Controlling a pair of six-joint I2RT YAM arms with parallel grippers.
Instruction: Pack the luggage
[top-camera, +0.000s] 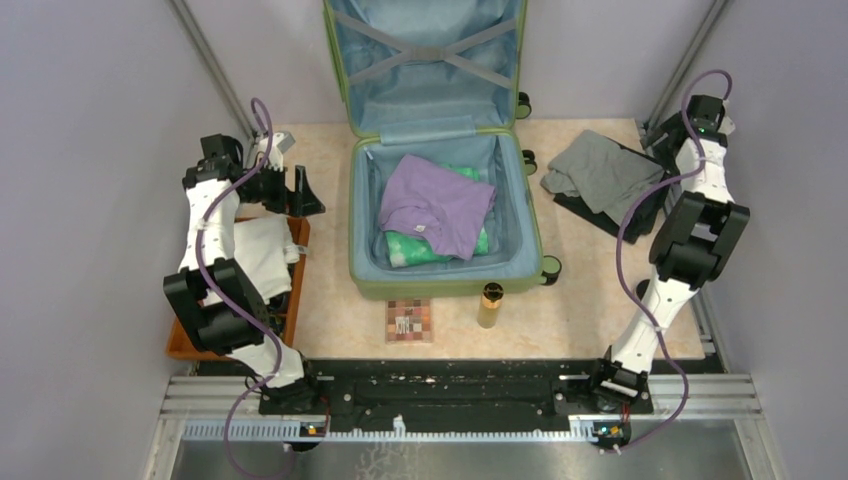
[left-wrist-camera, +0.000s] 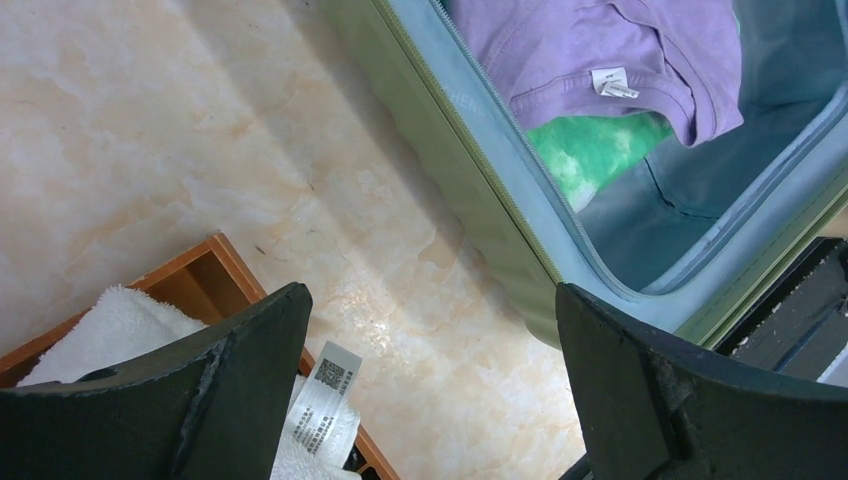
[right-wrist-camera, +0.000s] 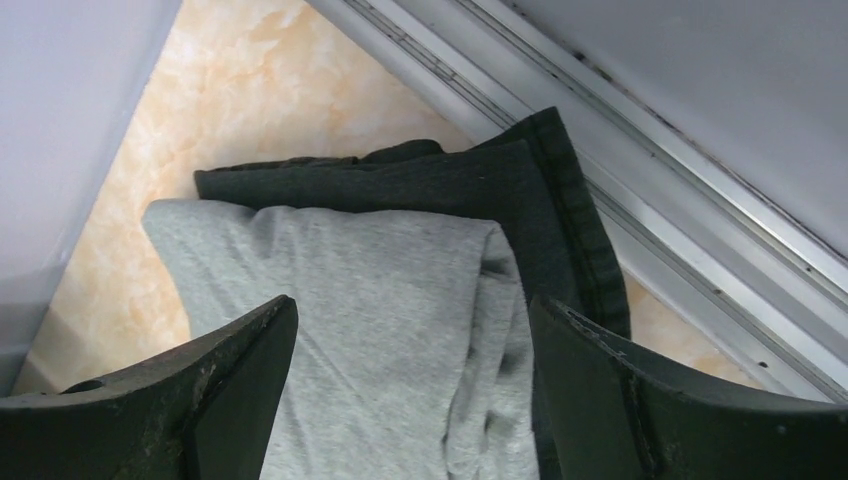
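Observation:
An open green suitcase (top-camera: 360, 280) holds a folded purple garment (top-camera: 435, 200) on green tie-dye cloth (top-camera: 410, 252). My left gripper (top-camera: 304, 198) is open just left of the suitcase, beside a wooden box (left-wrist-camera: 215, 250) with white towels (top-camera: 258, 250). At the right, a grey garment (top-camera: 600, 170) lies on dark folded cloth (right-wrist-camera: 420, 180). My right gripper hovers over that pile's right part with fingers apart and nothing visibly held; in the top view the arm partly hides it.
A checked palette (top-camera: 409, 320) and a gold bottle (top-camera: 489, 307) stand in front of the suitcase. Walls close in on both sides and the back. The floor at the front right is fairly clear.

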